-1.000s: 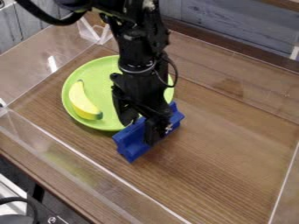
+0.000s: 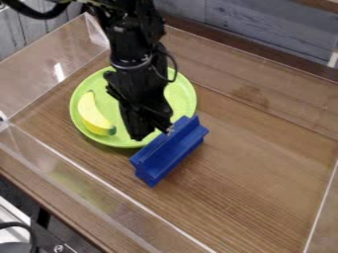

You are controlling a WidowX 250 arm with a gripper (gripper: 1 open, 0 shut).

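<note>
My black gripper (image 2: 153,126) hangs over the right part of a light green plate (image 2: 180,91), its fingertips just up and left of a blue rectangular block (image 2: 169,154), which lies tilted diagonally beside the plate. The fingers look close together, with nothing visible held between them. A yellow banana (image 2: 95,117) rests on the plate's left side, left of the gripper. The arm hides much of the plate's middle and back.
The wooden tray floor (image 2: 251,168) is bare to the right and front. Low walls edge it at the left, back and right. A black cable shows at the bottom left corner.
My gripper has moved up and to the left, off the blue block onto the plate's area, uncovering more of the block. The banana has stayed in place.
</note>
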